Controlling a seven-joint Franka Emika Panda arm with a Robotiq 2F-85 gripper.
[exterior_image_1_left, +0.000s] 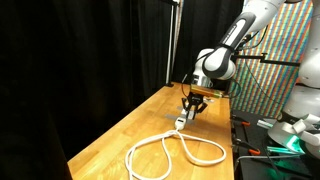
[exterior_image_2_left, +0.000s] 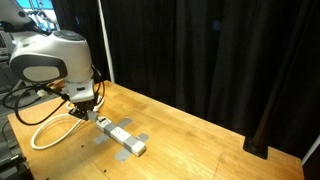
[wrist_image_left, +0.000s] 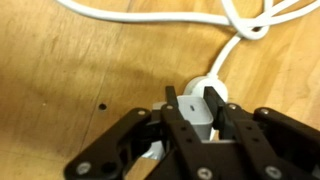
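A white power strip lies on the wooden table, its cord end rounded where the white cord joins. My gripper is directly over the strip near that cord end. In the wrist view the gripper is shut on a small white block, which covers part of the strip below. Whether the block touches the strip, I cannot tell. The far exterior view also has the gripper at the strip's cord end, its fingertips too small to make out.
The white cord lies in wide loops over the near part of the table. Grey patches mark the surface around the strip. Much of the table is bare, with a black curtain behind and a dark object beside it.
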